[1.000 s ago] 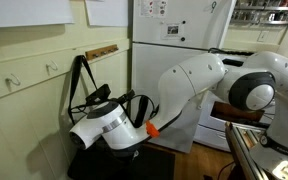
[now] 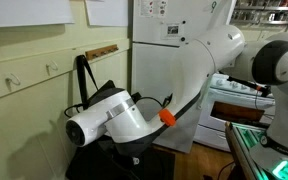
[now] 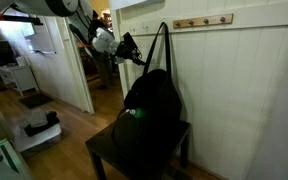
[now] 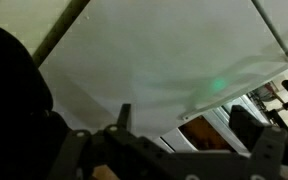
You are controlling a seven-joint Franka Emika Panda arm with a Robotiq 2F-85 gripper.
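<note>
A black bag (image 3: pixel 152 97) with a tall strap (image 3: pixel 168 45) stands on a dark low table (image 3: pixel 134 158) against the wall. My gripper (image 3: pixel 131 48) is in the air to the left of the strap in exterior view 2, above the bag and apart from it. In the wrist view the gripper is open, its two black fingers wide apart with nothing between them. Dark fabric (image 4: pixel 16 105), seemingly the bag, fills that view's left side. In exterior view 1 my arm covers most of the bag, though its strap (image 2: pixel 81 82) shows.
A wooden rack with pegs (image 3: pixel 204 20) is fixed to the wall right of the strap. Metal hooks (image 2: pixel 13 80) line the wall's left part. The white refrigerator (image 2: pixel 158 75) stands behind the arm. Open floor (image 3: pixel 69 150) lies left of the table.
In exterior view 1, the arm's white forearm and wrist have shifted and look larger, covering more of the bag area. The bag's strap looks unmoved.
</note>
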